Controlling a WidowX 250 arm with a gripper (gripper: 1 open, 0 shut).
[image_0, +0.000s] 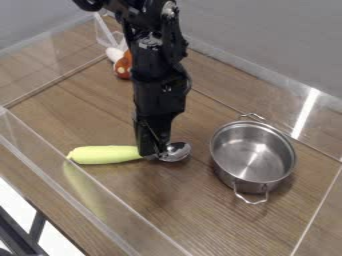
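Observation:
The black gripper (150, 148) is low over the wooden table, its fingertips at the right end of the pale yellow-green handle of a shiny metal spoon (174, 153). Its fingers look close together; whether anything is between them is hard to tell. A steel pot (249, 152) with two handles stands to the right.
At the back left lie an orange-brown object (123, 66) and a white item behind it. Walls bound the back, and a clear edge runs along the front left. Bare wood (74, 105) is free left of the arm.

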